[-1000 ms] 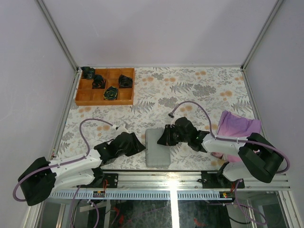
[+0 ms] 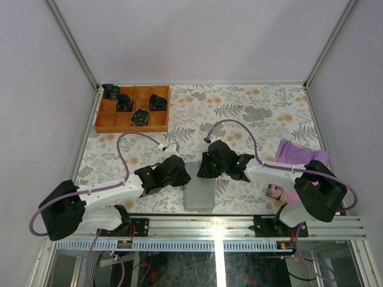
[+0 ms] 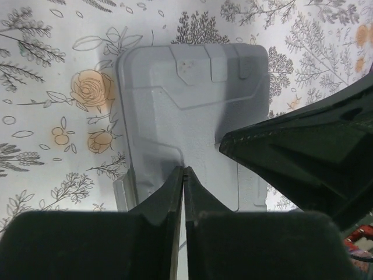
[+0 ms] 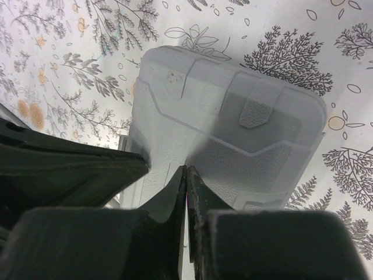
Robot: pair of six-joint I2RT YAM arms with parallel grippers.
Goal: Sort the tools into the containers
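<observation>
A closed grey plastic case (image 2: 198,194) lies flat on the patterned table at the front centre, filling much of both wrist views (image 3: 163,105) (image 4: 227,122). My left gripper (image 2: 184,178) is shut at the case's left part, nothing visible between its fingers. Opposite it, my right gripper (image 2: 204,173) is shut, its tips on or just over the case's top; whether anything is pinched between them I cannot tell. Each gripper appears as a dark shape at the side of the other's wrist view.
An orange compartment tray (image 2: 130,128) with several dark bundles stands at the back left. A purple-pink cloth item (image 2: 299,152) lies at the right edge. The back centre and back right of the table are clear.
My left arm has moved up and rightward onto the case. My right gripper has shifted slightly left and upward in the top view.
</observation>
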